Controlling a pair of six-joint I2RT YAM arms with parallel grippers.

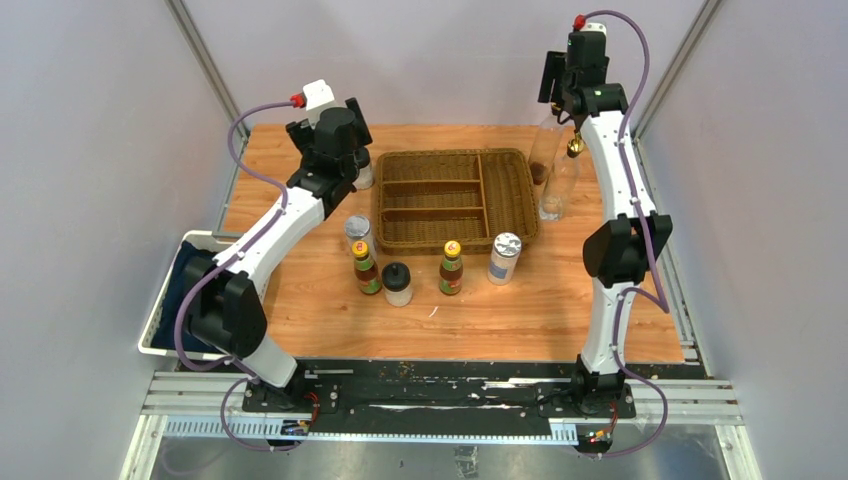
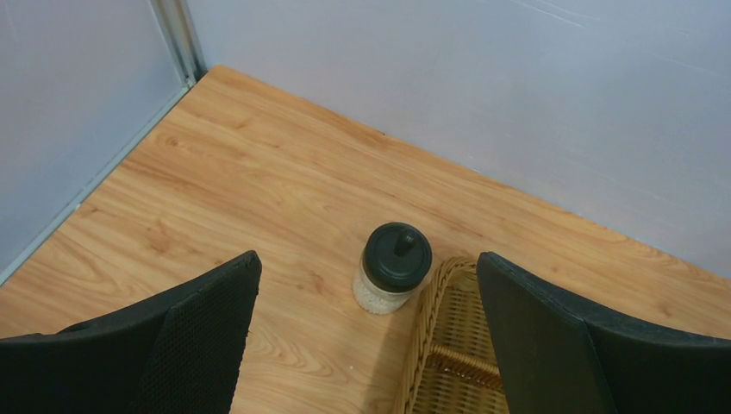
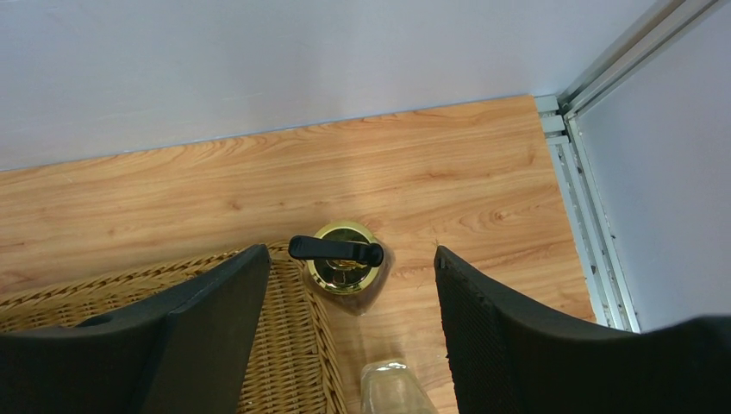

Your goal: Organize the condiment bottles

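Observation:
My left gripper stands open above the back left of the table. Below and between its fingers is a black-lidded jar of pale grains, upright beside the basket's corner. On the right, my open gripper hovers over a tall glass bottle with a gold collar and black pour lever; the bottle top lies between the spread fingers, apart from both. A second clear bottle with a gold top is just in front of it. The divided wicker basket in the middle is empty.
Along the basket's front and left are two brown bottles with yellow caps, another black-lidded jar and two silver-lidded shakers. A white bin sits at the left. Table front is clear.

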